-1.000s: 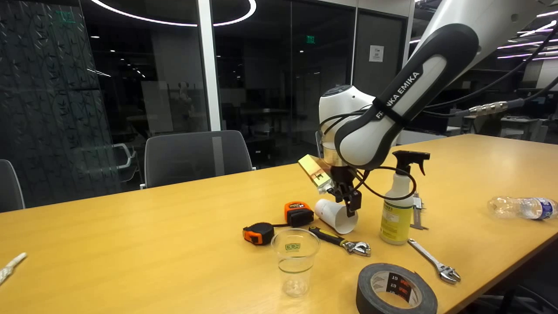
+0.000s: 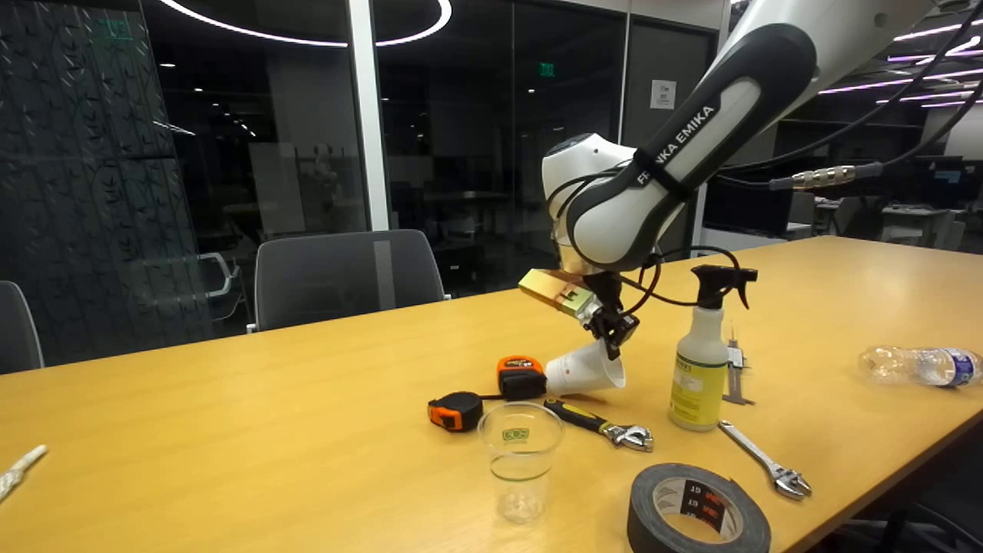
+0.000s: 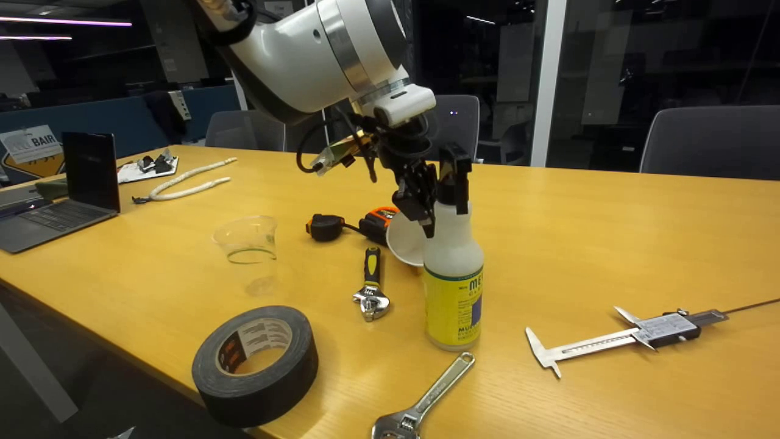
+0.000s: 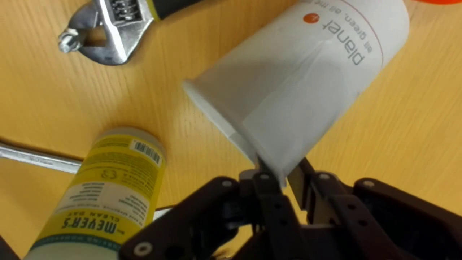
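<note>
A white paper cup (image 2: 580, 370) is tilted on its side, its mouth towards my gripper (image 2: 622, 349). In the wrist view the gripper is shut on the rim of the cup (image 4: 299, 86), whose wall is creased near the pinch. Printed lettering and a red dot mark the cup's side. In exterior view 2 the spray bottle hides part of the cup (image 3: 406, 238), and the gripper (image 3: 431, 219) is seen just behind the bottle. Whether the cup's base touches the table cannot be told.
Beside the cup stand orange-black tape measures (image 2: 521, 378) and a yellow-black wrench (image 2: 594, 422). The spray bottle (image 2: 700, 369) rises close to the gripper. A clear cup (image 2: 521, 461), black tape roll (image 2: 696, 516), second wrench (image 2: 766, 461) and caliper (image 3: 621, 338) lie nearer the edge. The table's left side is mostly free.
The gripper has risen and shifted left in exterior view 1, its wrist tilting. The cup's mouth end has lifted and turned with it, and the tape measure nearest the cup has shifted slightly left.
</note>
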